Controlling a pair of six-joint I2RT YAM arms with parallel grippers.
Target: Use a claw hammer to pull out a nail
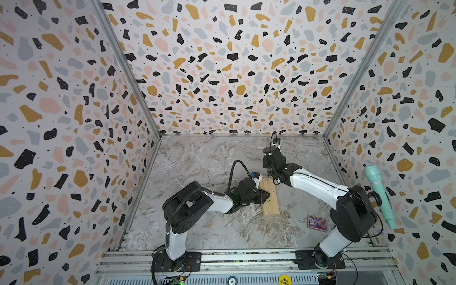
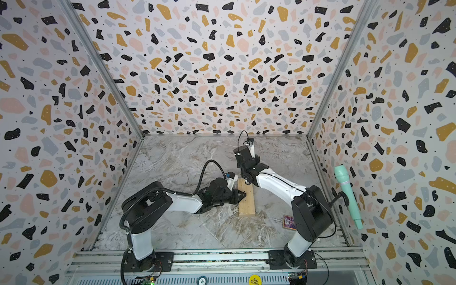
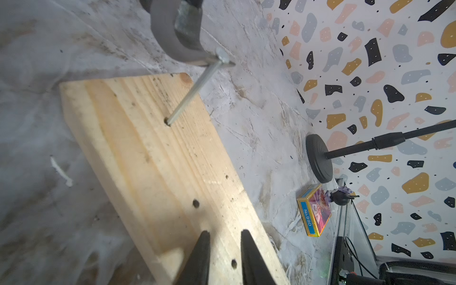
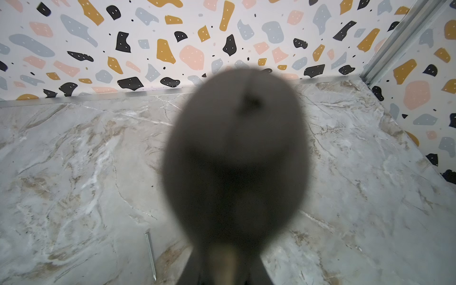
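Observation:
A pale wooden board (image 3: 156,156) lies flat on the marbled table. A nail (image 3: 192,92) leans out of its top, lower end in a hole. The grey claw of the hammer (image 3: 178,33) meets the nail just under its head. In the right wrist view the hammer head (image 4: 237,142) is a big dark blur, with my right gripper shut on the handle below. Over the board's near part, my left gripper has its fingers (image 3: 201,254) close together, a narrow gap between them. Nothing distinct shows in that gap; their contact with the board is unclear.
Another nail (image 4: 151,256) lies on the table behind the board. A small card box (image 1: 316,222) rests at the right front. A mint-green microphone-like object (image 1: 381,197) stands at the right wall. The table's left and back are clear.

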